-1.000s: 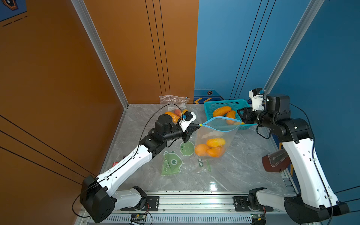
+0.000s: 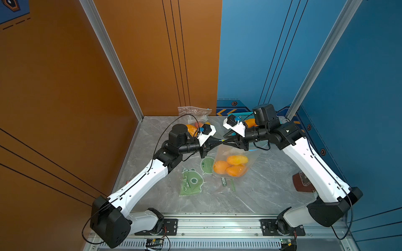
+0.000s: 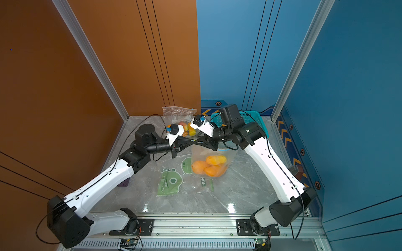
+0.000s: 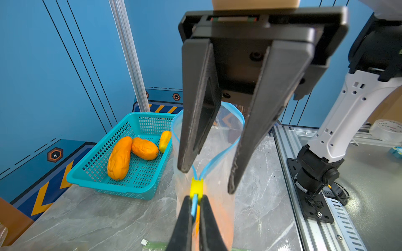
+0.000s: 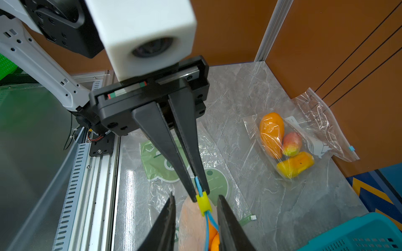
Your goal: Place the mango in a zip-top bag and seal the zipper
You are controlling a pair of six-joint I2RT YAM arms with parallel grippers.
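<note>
The clear zip top bag (image 2: 251, 152) hangs above the table with several orange and yellow mangoes (image 2: 237, 159) in its lower part. My left gripper is shut on a blue end of its zipper track. Just past those fingertips sits the yellow zipper slider (image 4: 196, 187). In the left wrist view the bag's blue-edged mouth (image 4: 218, 155) gapes beyond the slider. My right gripper is part open, its fingers (image 5: 169, 219) on either side of the slider in the right wrist view. Whether they touch it, I cannot tell.
At the back right is a teal basket (image 4: 146, 184) with mangoes. A bag of fruit lies at the back left. Flat bags with green frog prints (image 2: 191, 182) rest on the table in front. Both grippers are very close together.
My right gripper has left the bag's right zipper end and moved left to the slider beside my left gripper. The bag's mouth has narrowed; the left arm has hardly moved.
</note>
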